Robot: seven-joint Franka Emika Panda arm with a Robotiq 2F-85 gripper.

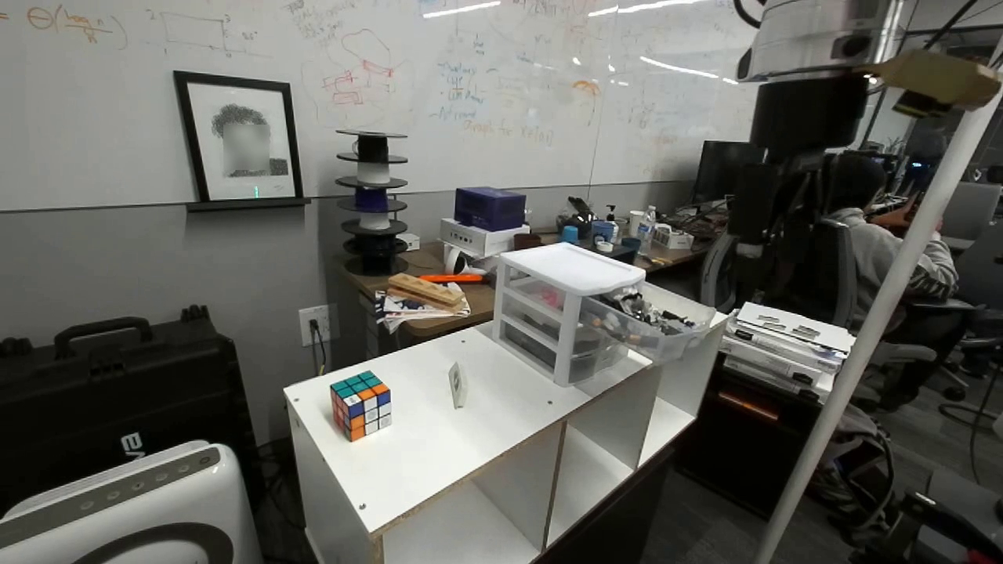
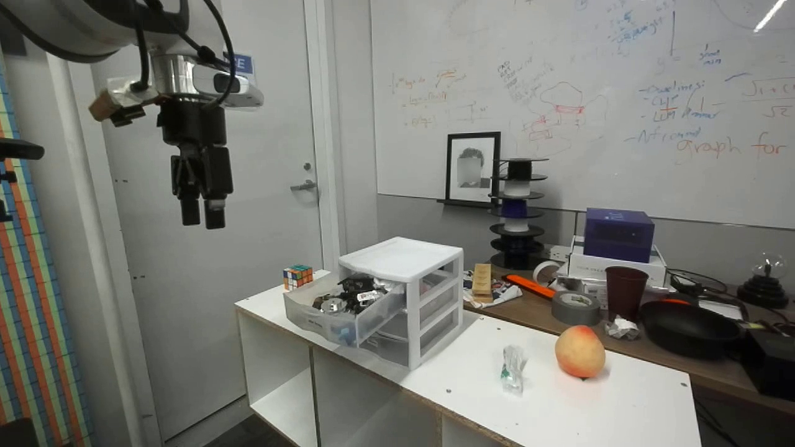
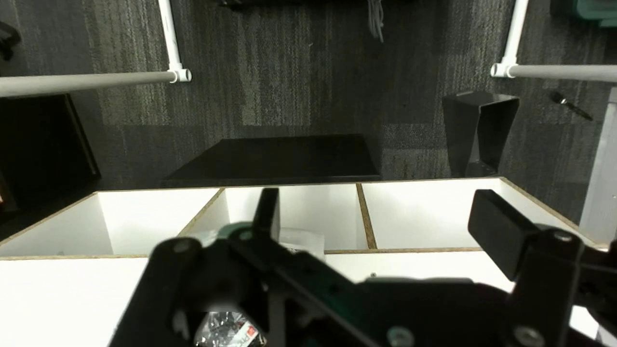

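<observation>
My gripper (image 2: 202,226) hangs high in the air, pointing down, to the left of the drawer unit in exterior view 2. In the wrist view its two black fingers (image 3: 498,234) stand wide apart, and nothing is between them. A white drawer unit (image 2: 402,257) sits on the white shelf, its clear top drawer (image 2: 317,325) pulled out and full of small items. At one end of the shelf is a Rubik's cube (image 1: 361,406), with a small thin upright item (image 1: 458,385) near it. Past the unit lie a peach (image 2: 581,351) and a clear plastic packet (image 2: 513,369).
The white shelf (image 1: 414,470) has open compartments along its front. Behind it, a brown desk holds a stack of spools (image 1: 372,202), a purple box (image 2: 618,235), a dark cup (image 2: 626,292) and a black pan (image 2: 689,328). A white pole (image 1: 874,310) stands near the arm.
</observation>
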